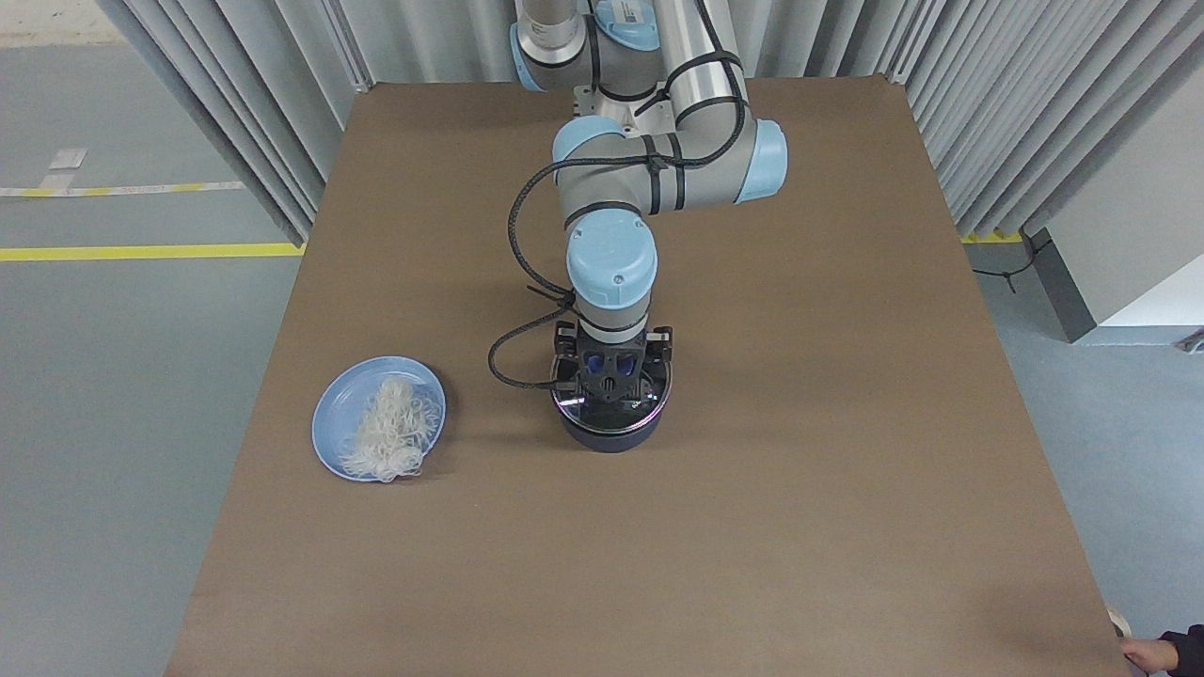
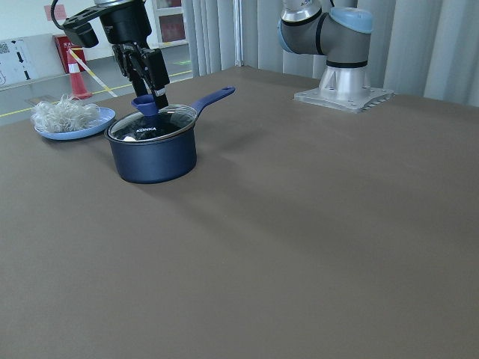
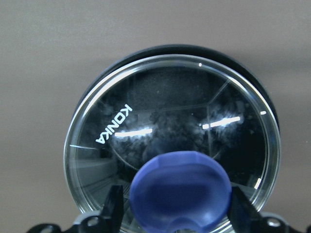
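A dark blue pot (image 2: 153, 164) with a glass lid (image 3: 170, 97) and long blue handle (image 2: 215, 97) stands on the table. My gripper is down at the lid, its two fingers on either side of the blue lid knob (image 3: 180, 189). Whether they are closed on the knob or only around it, I cannot tell. The front view hides the knob mostly behind the wrist.
A light blue plate (image 1: 333, 434) of white noodles (image 1: 389, 429) lies to the left of the pot. The brown table (image 1: 790, 485) is otherwise clear. A person's hand (image 1: 1146, 654) shows at the bottom right edge.
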